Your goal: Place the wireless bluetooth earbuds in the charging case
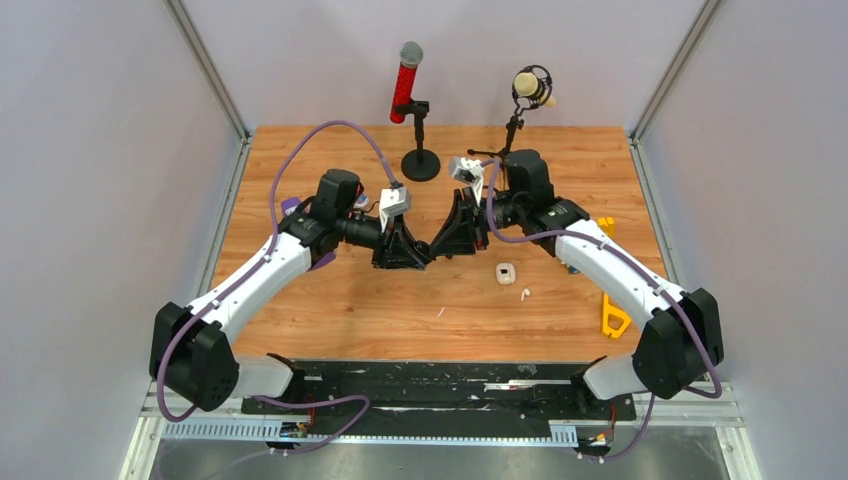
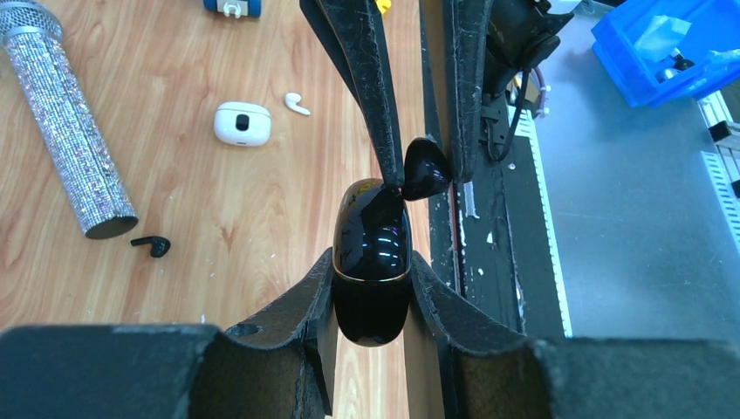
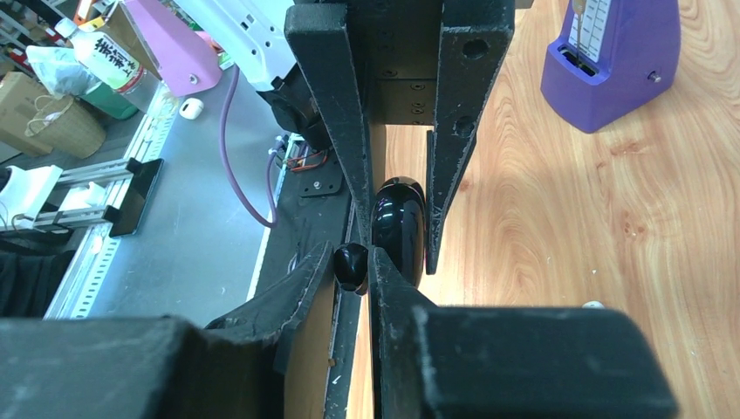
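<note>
My left gripper is shut on a glossy black charging case [image 2: 371, 240], whose thin gold seam shows as a closed line. My right gripper is shut on a small glossy black piece [image 3: 351, 266] that looks like an earbud. In the left wrist view this earbud [image 2: 427, 168] sits right beside the case's upper end, and one right finger [image 2: 384, 131] overlaps that end; contact is unclear. A second black earbud [image 2: 157, 245] lies on the table. So do a white case [image 2: 243, 123] and a white earbud [image 2: 295, 103].
A microphone with a sparkling handle [image 2: 74, 122] is close to the loose black earbud. The red microphone [image 1: 405, 85] and a stand [image 1: 512, 130] are at the back. A purple metronome [image 3: 611, 61] stands at the left arm's side. The front middle of the wooden table [image 1: 430, 330] is mostly clear.
</note>
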